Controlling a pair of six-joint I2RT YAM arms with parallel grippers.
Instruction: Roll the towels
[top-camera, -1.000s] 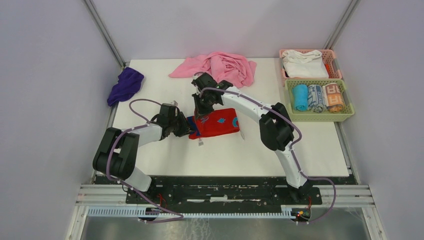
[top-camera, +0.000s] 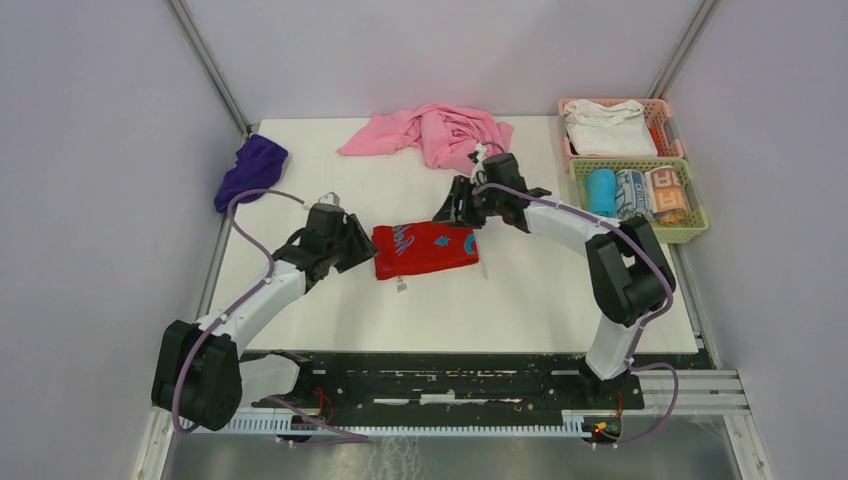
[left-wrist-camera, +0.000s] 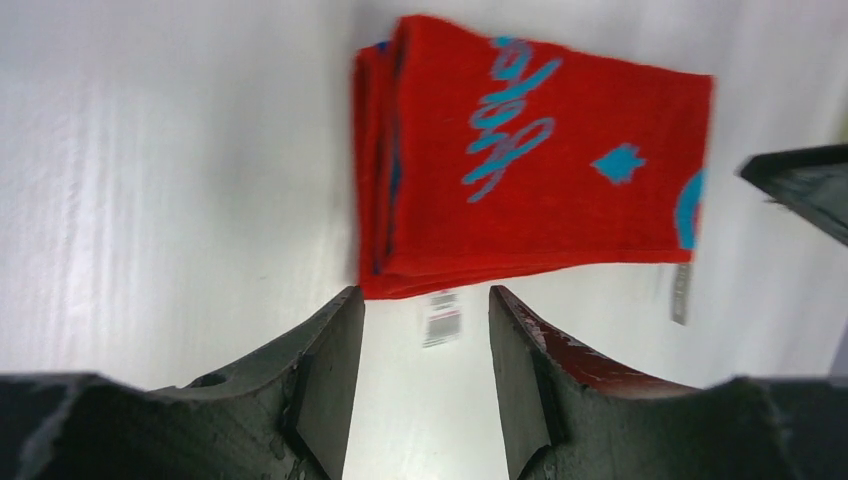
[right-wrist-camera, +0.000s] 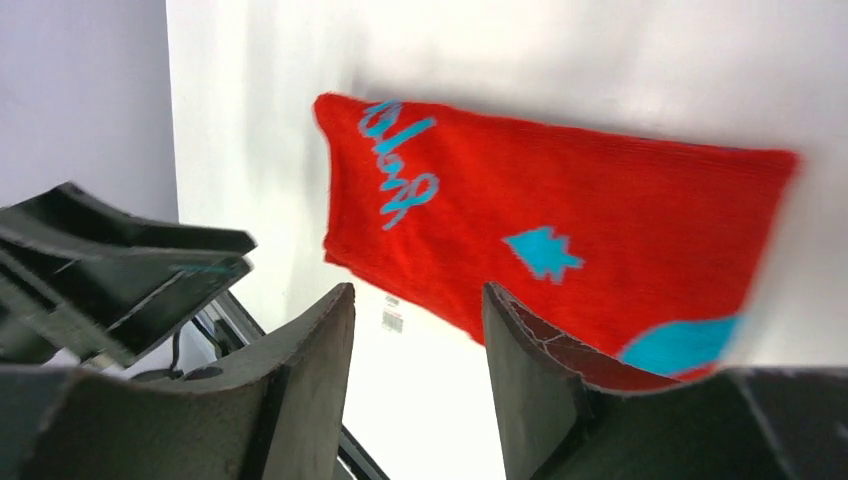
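Observation:
A red towel (top-camera: 424, 252) with turquoise lettering lies flat at the middle of the table, folded into a rectangle, its left edge doubled over in layers. My left gripper (top-camera: 360, 250) is just left of that edge; in the left wrist view its fingers stand apart below the towel (left-wrist-camera: 540, 170), holding nothing. My right gripper (top-camera: 450, 208) is above the towel's upper right; in the right wrist view its fingers are parted over the towel (right-wrist-camera: 550, 210), with nothing seen between them.
A pink towel (top-camera: 430, 135) lies heaped at the back, a purple one (top-camera: 250, 172) at the left edge. At the right, a green basket (top-camera: 640, 230) holds several rolled towels; a pink basket (top-camera: 614, 103) behind holds white cloth. The front of the table is clear.
My right gripper has moved right along the towel from its left end. My left gripper has backed off slightly leftward. The blue strip seen at the left end is now mostly covered by red.

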